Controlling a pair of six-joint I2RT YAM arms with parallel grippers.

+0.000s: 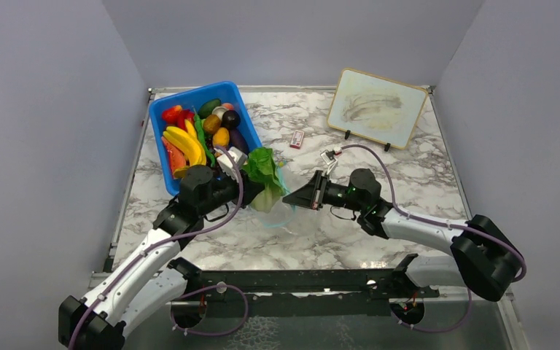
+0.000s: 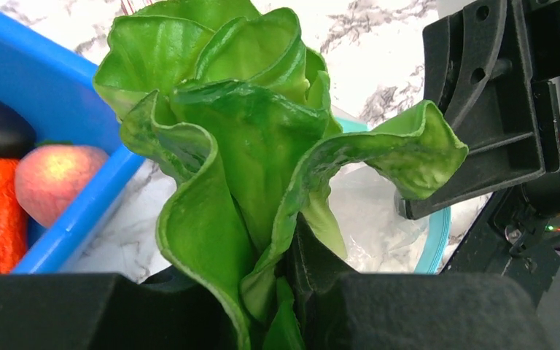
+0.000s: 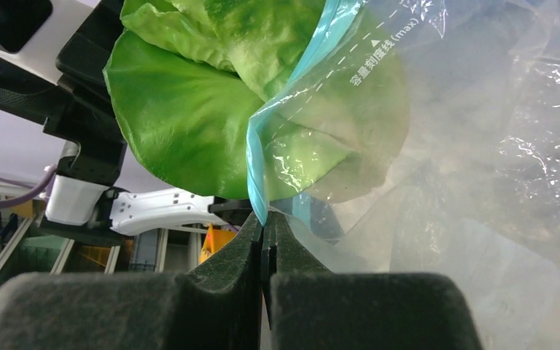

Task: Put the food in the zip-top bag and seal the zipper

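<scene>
A green leafy lettuce (image 1: 261,171) stands upright in my left gripper (image 1: 255,191), which is shut on it; in the left wrist view its leaves (image 2: 248,146) fill the middle. The clear zip bag (image 3: 481,168), with a teal zipper (image 3: 259,160), overlaps the lettuce's lower part in the right wrist view; whether the lettuce is inside or behind the film is hard to tell there. My right gripper (image 1: 286,200) is shut at the bag's zipper edge, pinching the film (image 3: 264,217).
A blue crate (image 1: 189,98) of fruit and vegetables sits at the back left. A small red-and-white box (image 1: 297,139) and a whiteboard (image 1: 375,109) on stands lie behind. The marble table is clear at front right.
</scene>
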